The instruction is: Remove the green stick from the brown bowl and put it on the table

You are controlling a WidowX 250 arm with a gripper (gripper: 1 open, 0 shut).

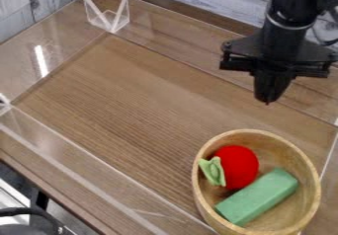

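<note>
The green stick [258,197], a thick pale-green bar, lies slanted inside the brown bowl [282,148] at the lower right. Beside it in the bowl is a round red toy [239,164] with a green leaf at its left. My black gripper [270,88] hangs at the upper right, beyond the bowl's far rim and apart from everything in it. Its fingertips point down and look close together from this angle, but the gap between them cannot be made out. No object shows at the tips.
The wooden table [126,106] is bare across its middle and left. A clear plastic piece [109,15] stands at the far left edge. Dark cables [30,214] lie past the near left edge.
</note>
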